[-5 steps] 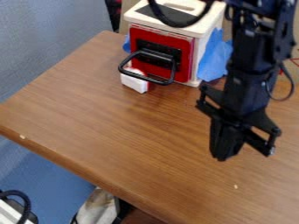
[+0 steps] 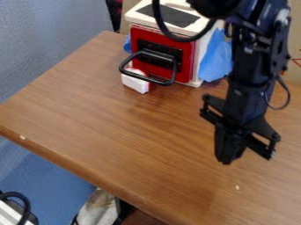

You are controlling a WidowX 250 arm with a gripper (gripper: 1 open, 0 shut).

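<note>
My gripper [image 2: 245, 149] hangs black over the right part of the wooden table, pointing down, its fingers near the tabletop; whether they are apart or together is hard to make out. At the back stands a white toy appliance with a red front [image 2: 154, 49] and a black bar handle [image 2: 123, 68]. A white block [image 2: 135, 83] sits below the handle, at the appliance's front left.
Blue cloth or plastic [image 2: 214, 61] lies beside and behind the appliance. The front and left of the tabletop are clear. The table's left edge borders a blue-grey surface [image 2: 47, 61].
The arm and gripper have shifted only very slightly; the objects on the table have not visibly moved.
</note>
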